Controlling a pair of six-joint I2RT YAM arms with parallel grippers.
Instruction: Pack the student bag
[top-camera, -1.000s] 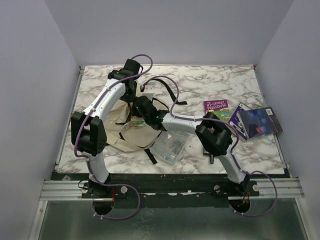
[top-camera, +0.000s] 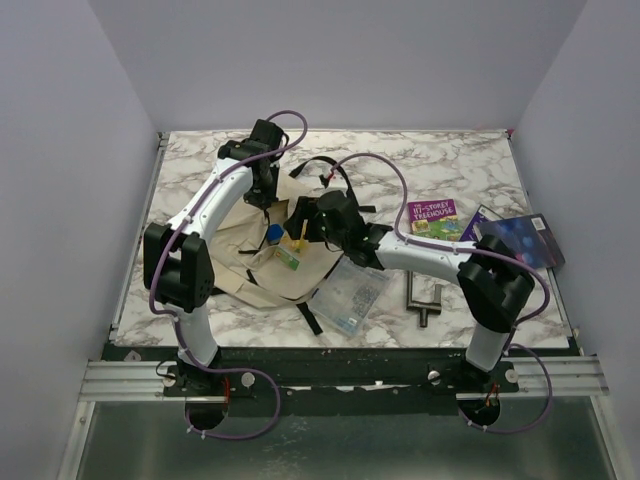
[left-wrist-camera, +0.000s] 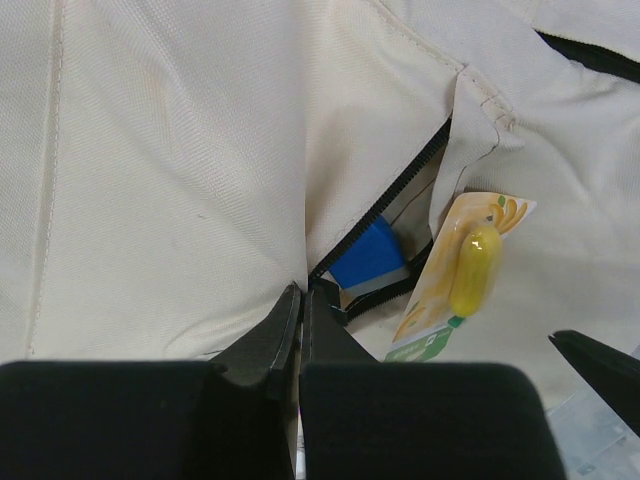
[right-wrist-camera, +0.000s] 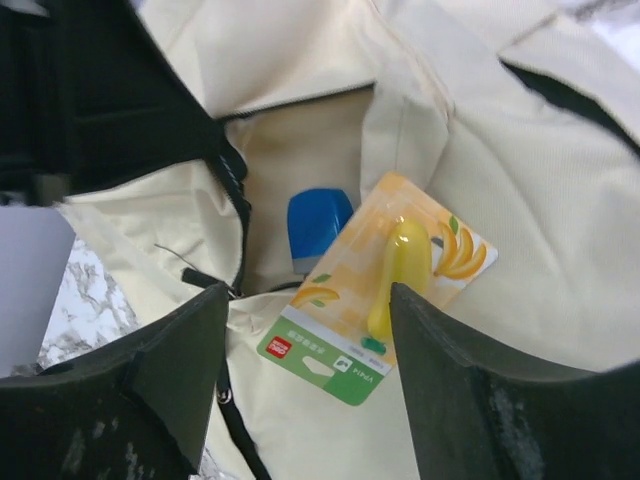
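The cream bag (top-camera: 250, 280) lies on the table, its zipped pocket gaping around a blue item (left-wrist-camera: 362, 250). A banana-printed card with a yellow piece (right-wrist-camera: 405, 270) lies on the bag at the opening. My left gripper is shut at the pocket's edge, with cream fabric at its tips; whether any is between them is hard to tell. My right gripper stands above the card, fingers apart, nothing between them.
A clear pouch (top-camera: 345, 298) lies in front of the bag. Books (top-camera: 525, 240) and a dark bracket-shaped item (top-camera: 423, 300) lie at the right. The back right of the table is clear.
My right arm has moved right and toward the front, uncovering more of the bag and card. The left arm has barely moved.
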